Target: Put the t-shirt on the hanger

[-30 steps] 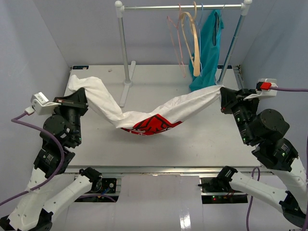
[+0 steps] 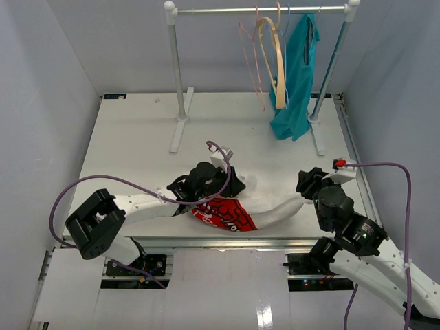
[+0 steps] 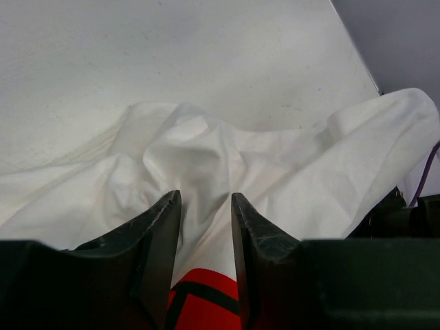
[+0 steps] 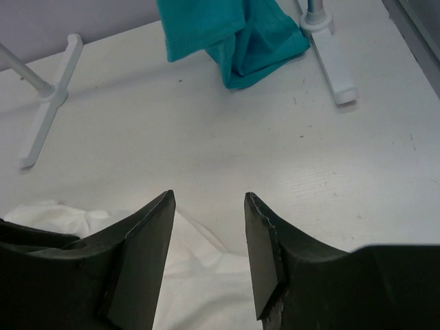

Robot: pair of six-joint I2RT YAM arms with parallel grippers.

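The white t-shirt [image 2: 268,212] with a red and black print [image 2: 227,214] lies crumpled at the table's front, partly hidden by my left arm. My left gripper [image 2: 237,184] is low over it; in the left wrist view its fingers stand apart around white and red cloth, contact unclear. My right gripper [image 2: 304,184] is at the shirt's right end, fingers apart in the right wrist view, with cloth [image 4: 199,289] below and between them. A wooden hanger [image 2: 280,96] and a pink hanger hang from the rail [image 2: 213,12].
A teal garment [image 2: 292,103] hangs on the rack's right, reaching the table. The rack's white feet [image 2: 177,136] stand at the back. The table [image 2: 127,137] is clear at back left and centre.
The shirt was stretched raised between both grippers a second ago; it now lies on the table. My left gripper swung down to the centre; my right moved down and forward.
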